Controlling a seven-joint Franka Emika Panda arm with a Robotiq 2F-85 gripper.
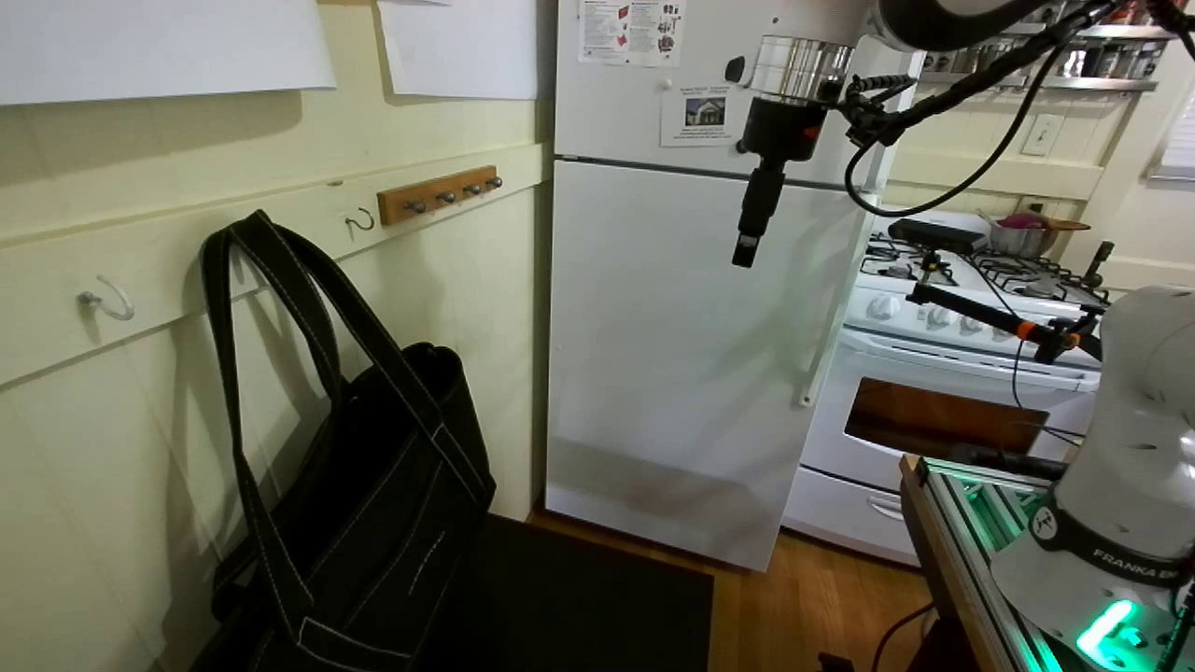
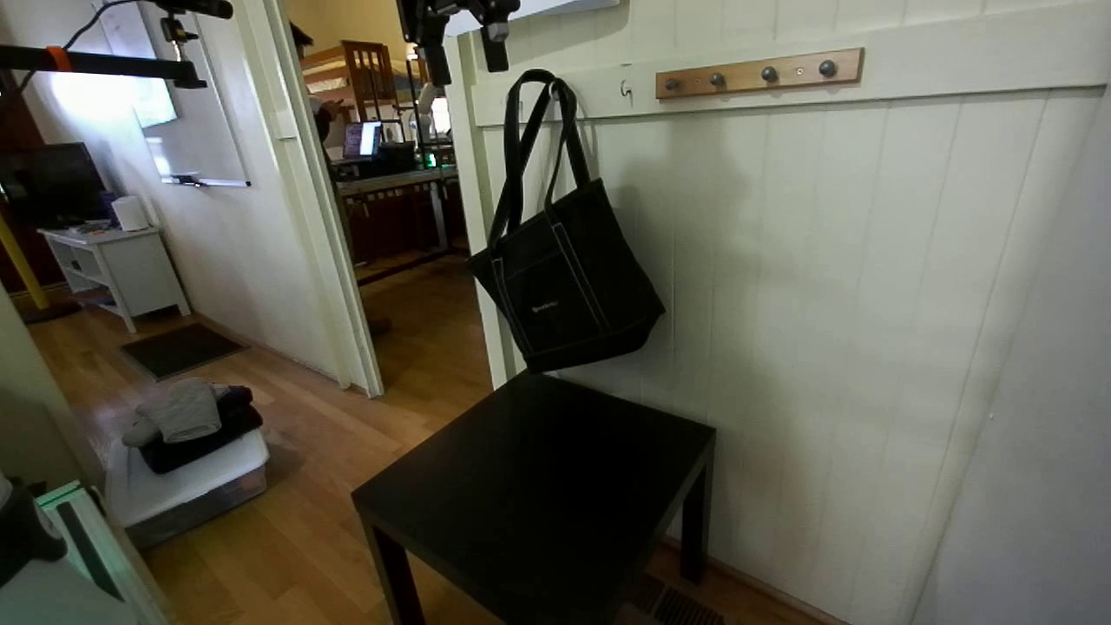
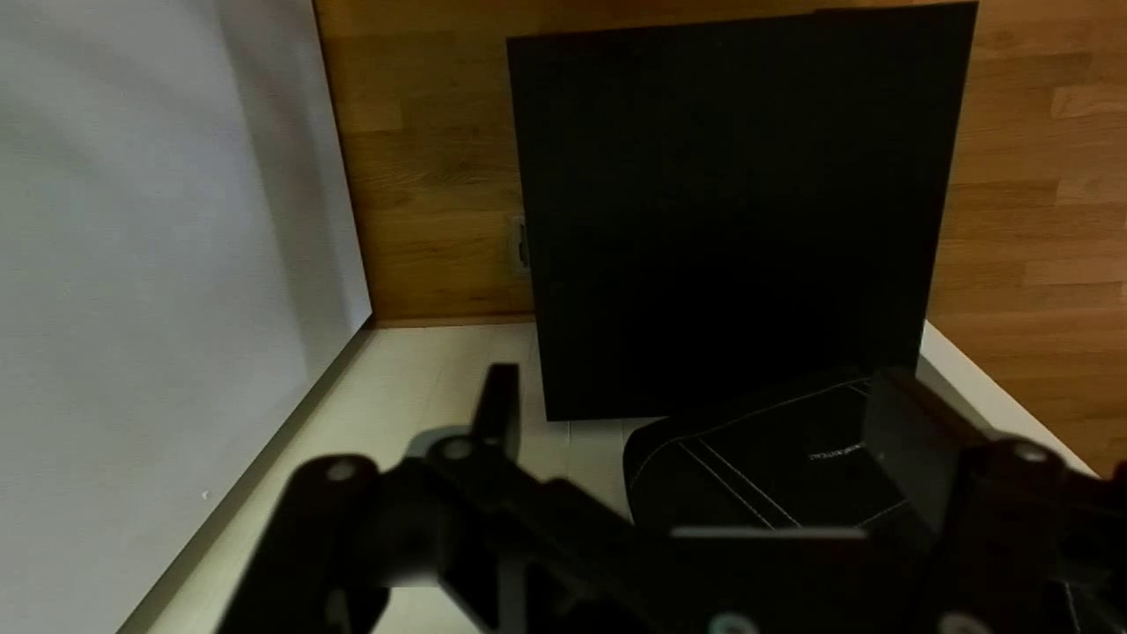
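Note:
A black tote bag with white stitching hangs by its straps against the wall. In the second exterior view the bag is tilted, its bottom close above a black table, and its straps go over a hook that they mostly hide. My gripper points down in front of the fridge, well apart from the bag. From the wrist, the gripper stands open with its fingers wide apart; part of the bag shows beyond them, lower right. Nothing is held.
A black table stands bare below the bag. On the wall are a bare white hook, a small metal hook and a wooden peg rack. The white fridge bounds one side; a stove stands behind.

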